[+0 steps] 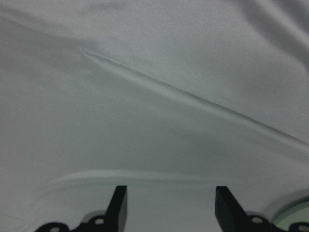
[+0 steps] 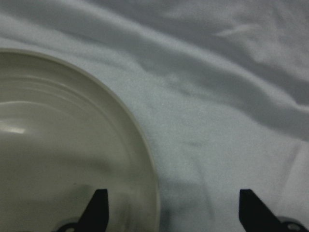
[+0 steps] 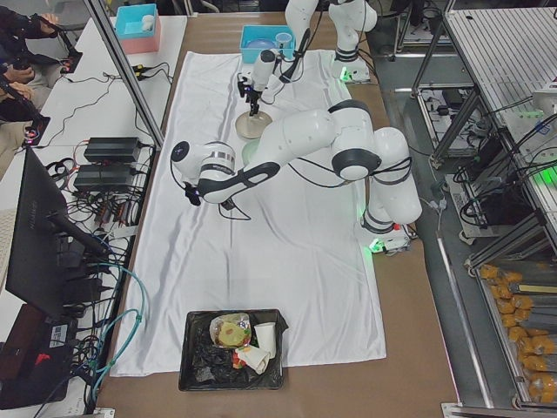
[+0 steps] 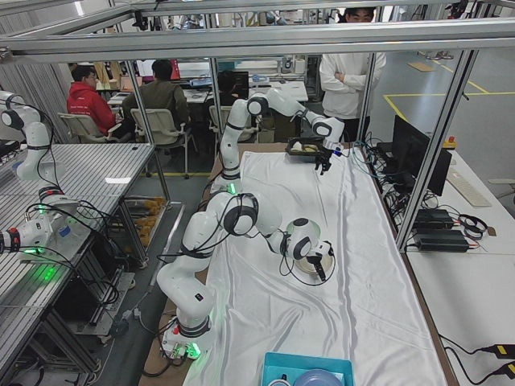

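A beige plate [image 3: 246, 126] lies on the white cloth, with a pale green plate partly hidden behind the nearer arm. My left gripper is open over bare cloth, with an edge of the green plate [image 1: 294, 216] at the lower right of the left wrist view. My right gripper stands open above the beige plate's right rim, one finger over the plate and the other over cloth, nothing between them.
A black tray [image 3: 198, 366] holding food items and wrappers sits at the near end in the camera left view. A blue bin [image 4: 307, 362] with dishes stands at the other end. Much of the cloth is clear.
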